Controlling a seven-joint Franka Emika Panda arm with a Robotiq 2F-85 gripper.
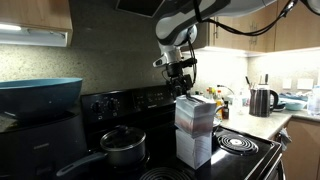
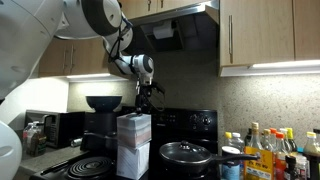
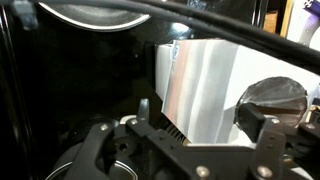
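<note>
My gripper points down over the top of a stack on the stove's cooking area. The upper piece is a pale container with a greyish-pink band, resting on a plain white box. In exterior view 2 the same banded container sits on the white box. From the wrist, the fingers stand apart, and the striped side of the stack shows beyond them. Whether the fingertips touch the container's top is too small to tell.
A lidded black pot stands left of the stack. A covered pan and several bottles are to the right in exterior view 2. A large blue-green pan is at the far left. Two burners are bare.
</note>
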